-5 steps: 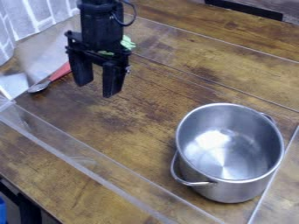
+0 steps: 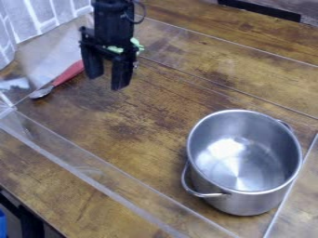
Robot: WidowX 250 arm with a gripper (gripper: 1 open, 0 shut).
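My black gripper hangs over the upper left of the wooden surface, its two fingers apart with nothing visible between them. Beside and behind it lies a red-handled utensil with a metal end, and a green item sits partly hidden behind the gripper. A large steel pot with side handles stands upright at the lower right, well apart from the gripper.
The wooden surface is clear in the middle and at the upper right. Clear plastic barriers run along the left and front edges, with crumpled pale cloth or plastic at the back left.
The gripper has moved a little toward the back, showing more of the red utensil. The pot has stayed in place.
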